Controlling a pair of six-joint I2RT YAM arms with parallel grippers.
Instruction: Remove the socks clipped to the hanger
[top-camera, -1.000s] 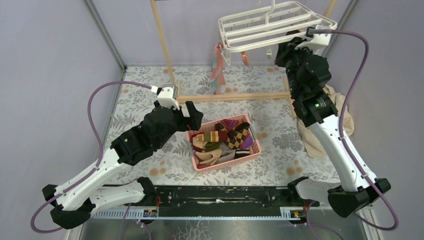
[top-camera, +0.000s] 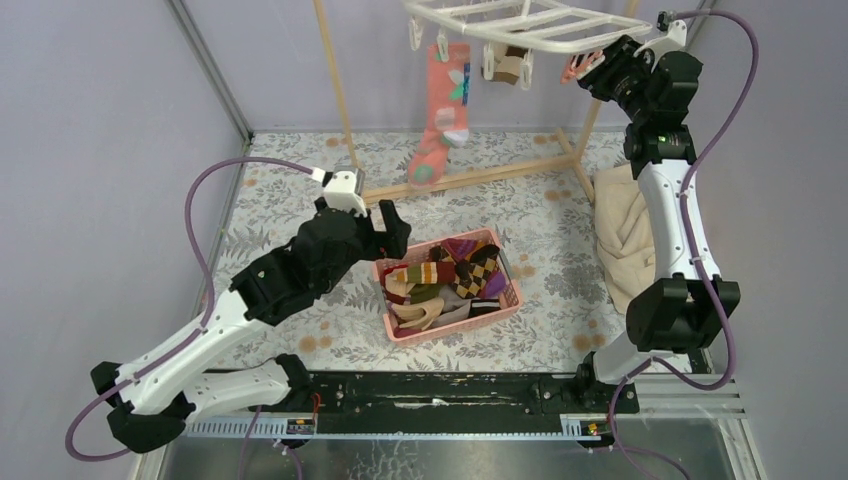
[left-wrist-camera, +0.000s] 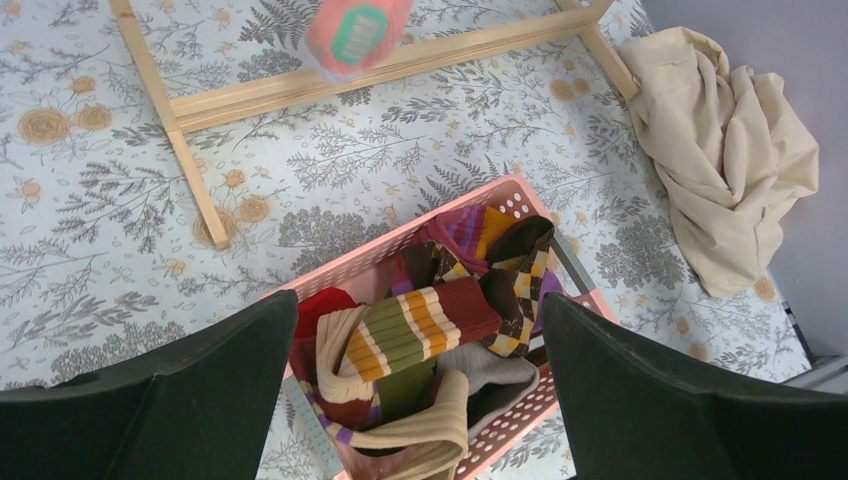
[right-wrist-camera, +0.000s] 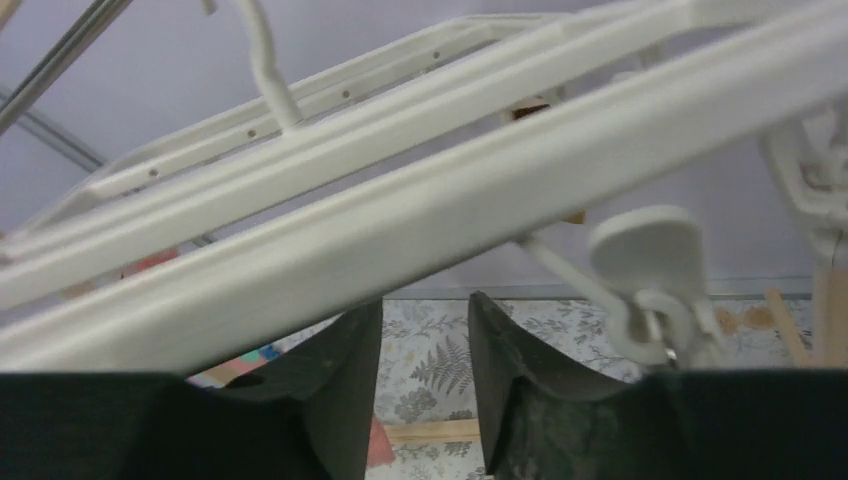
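Observation:
The white clip hanger (top-camera: 535, 40) hangs tilted at the top of the top view. From its left part dangles a coral-pink patterned sock (top-camera: 437, 110); a brown and beige sock (top-camera: 512, 65) hangs farther back. Another pinkish item (top-camera: 578, 66) shows beside my right gripper (top-camera: 600, 78) at the hanger's right end. In the right wrist view a hanger bar (right-wrist-camera: 420, 225) crosses just above the fingers (right-wrist-camera: 345, 385), which are apart with nothing between them; an empty-looking clip (right-wrist-camera: 650, 270) hangs to their right. My left gripper (top-camera: 388, 232) is open over the basket's far left edge, holding nothing.
A pink basket (top-camera: 455, 331) full of several mixed socks stands on the patterned floor. Wooden stand legs (top-camera: 480, 179) lie behind it. Beige cloth (top-camera: 624, 230) is heaped on the right, near the right forearm.
My right gripper moved right and up. The hanger swung and turned, and the coral sock moved. My left arm shifted only slightly.

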